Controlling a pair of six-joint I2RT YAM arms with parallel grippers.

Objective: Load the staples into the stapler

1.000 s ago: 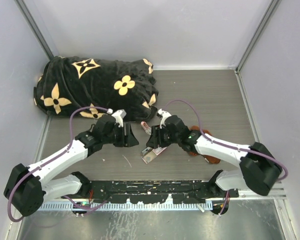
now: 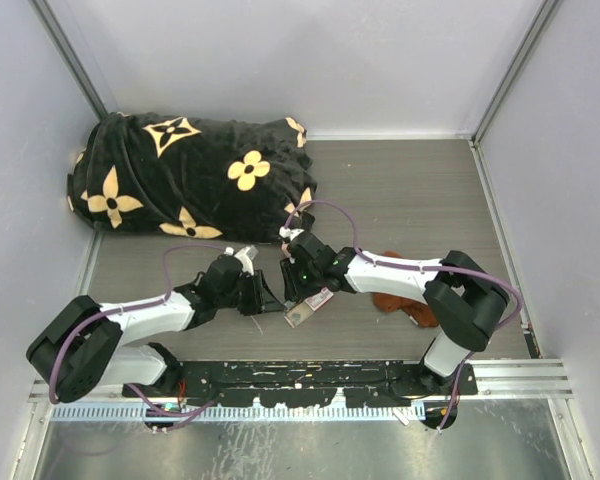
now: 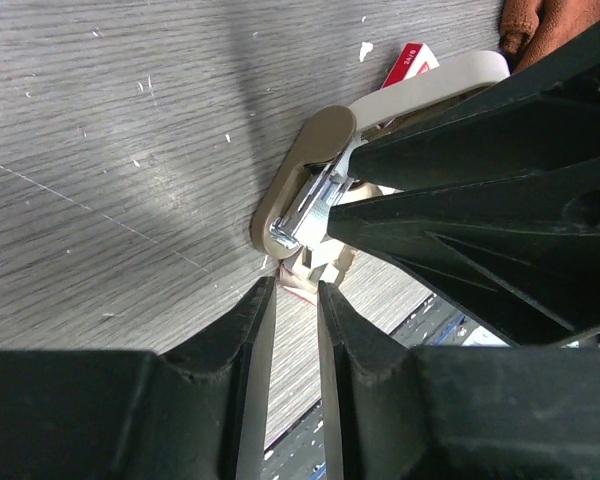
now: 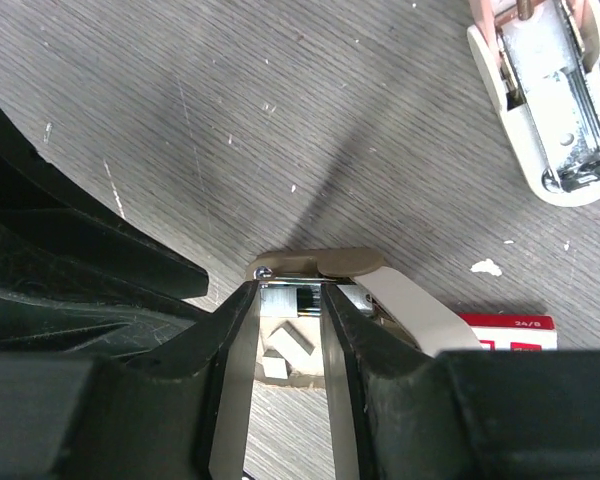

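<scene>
The stapler [image 3: 302, 180], brown and beige with a silver metal track [image 3: 320, 200], lies spread on the table, an open box beneath it [image 4: 292, 345] carrying small white pieces. My right gripper stands over the metal track, its fingertips apart. In the left wrist view those dark fingers [image 3: 420, 215] reach in from the right, against or just above the track. My left gripper is parted in front of the stapler's end, nothing visible between its fingers. A silver strip [image 4: 278, 300] shows in the track; whether it is staples, I cannot tell.
A red-and-white box [image 4: 520, 330] marked 24/6 lies beside the stapler. Farther back is a pink-and-white stapler [image 4: 555, 110] with its track exposed. A brown cloth [image 2: 398, 300] sits to the right and a black flowered blanket [image 2: 210, 175] at the back left. Bare table surrounds the stapler's left side.
Both grippers have come lower and closer together at the stapler. The left moved toward the front right; the right shifted left and toward the front.
</scene>
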